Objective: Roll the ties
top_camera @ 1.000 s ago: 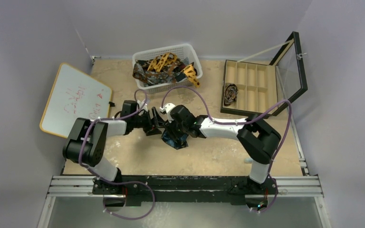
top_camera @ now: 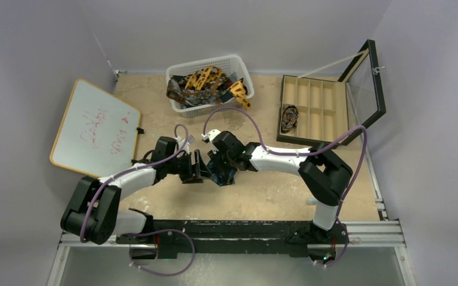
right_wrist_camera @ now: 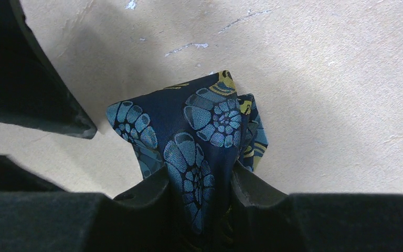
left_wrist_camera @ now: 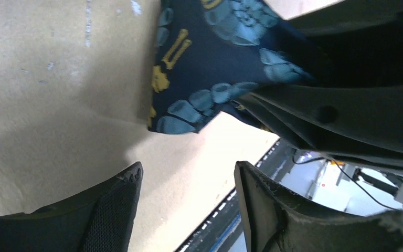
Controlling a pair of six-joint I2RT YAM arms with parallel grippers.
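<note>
A dark navy tie with blue shell patterns (top_camera: 223, 174) lies bunched at the middle of the table. In the right wrist view the tie (right_wrist_camera: 210, 115) comes up between the fingers of my right gripper, which is shut on it. My left gripper stands open just left of the tie, its two fingertips apart with only table between them. In the left wrist view the folded tie (left_wrist_camera: 210, 58) is beyond those fingertips, pinched by the right gripper's dark fingers (left_wrist_camera: 294, 105). The tie's lower part is hidden in the right wrist view.
A white basket (top_camera: 212, 111) of loose ties stands at the back. A compartment box (top_camera: 307, 140) with its glass lid raised sits at the right, a rolled tie (top_camera: 289, 118) in one compartment. The whiteboard (top_camera: 95, 128) leans at the left. Bare table lies in front.
My left gripper has moved toward the front of the table and slightly right, closer beside the tie. The right arm has stayed nearly still over the tie.
</note>
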